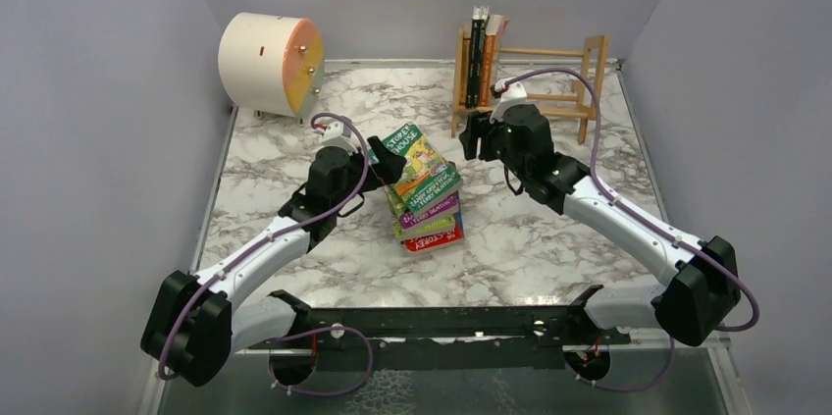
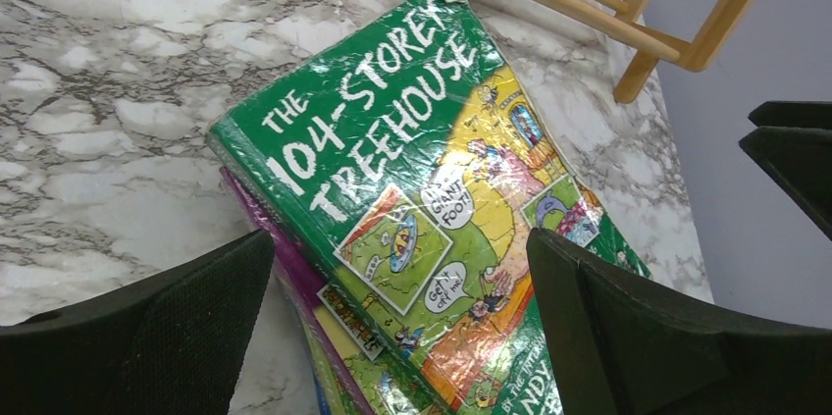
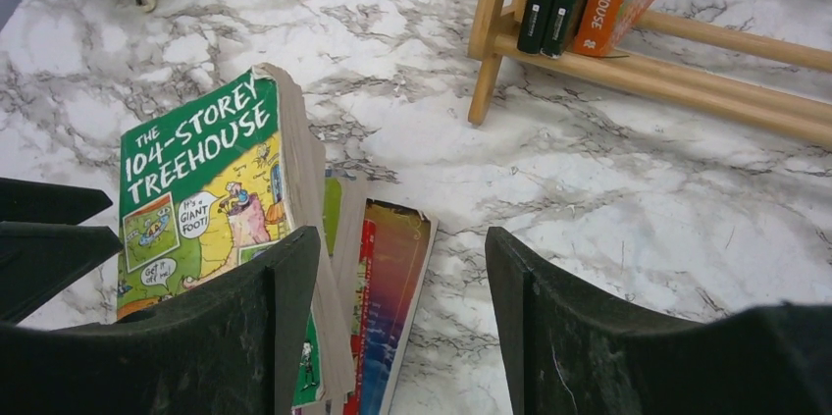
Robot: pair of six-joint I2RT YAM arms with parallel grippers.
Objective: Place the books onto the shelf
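A pile of several books stands mid-table, with a green and yellow Treehouse book on top, turned askew to those below. Under it show a purple spine and a red book at the bottom. My left gripper is open above the top book's left side, with the cover visible between its fingers. To the right of the pile, my right gripper hangs open and empty. Two dark books and an orange book stand upright at the left end of the wooden rack.
A white drum-shaped cabinet with coloured drawers stands at the back left. The rack's right part is empty. Bare marble table lies to the right of the pile and in front of it.
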